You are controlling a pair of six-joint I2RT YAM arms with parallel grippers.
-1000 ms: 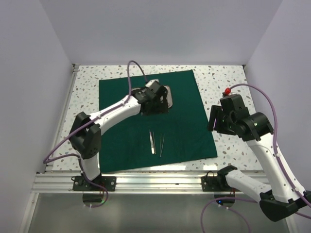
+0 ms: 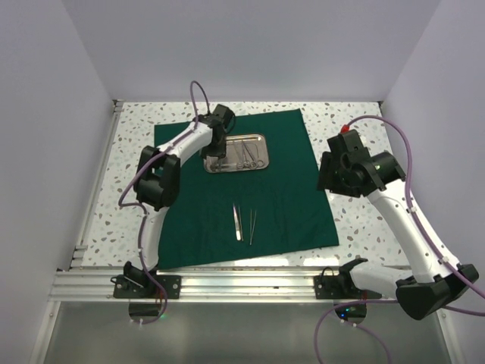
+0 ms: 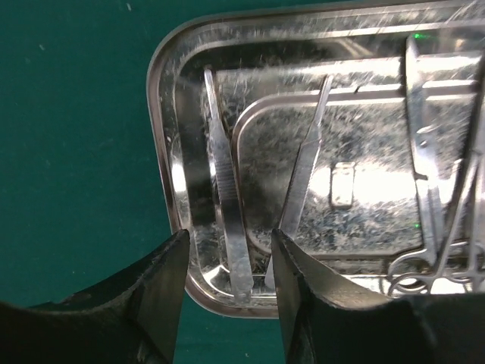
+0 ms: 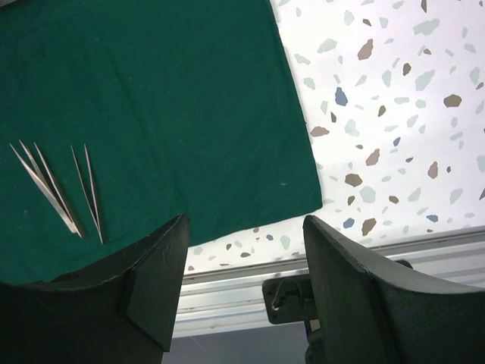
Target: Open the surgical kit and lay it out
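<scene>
A shiny metal tray (image 2: 261, 162) lies on the green cloth (image 2: 295, 174) near its back edge. Two flat scalpel handles (image 3: 233, 220) lie in the tray's left part in the left wrist view. My left gripper is over the tray's left end, its fingertips part open around the lower stretch of the handles, gripping neither. Ring-handled instruments (image 3: 424, 167) fill the tray's right side. On the cloth's front half lie slim tweezers (image 2: 252, 227) and a pair of thin pointed tools (image 2: 238, 223). My right gripper stands open and empty, above the cloth's right front corner.
Speckled white table (image 4: 394, 114) shows around the cloth, bare on the right. A metal rail (image 2: 250, 280) runs along the front edge. The cloth's front right area is clear.
My left gripper has moved back and left from in front of the tray to its left end, and lower. The right arm has shifted slightly left.
</scene>
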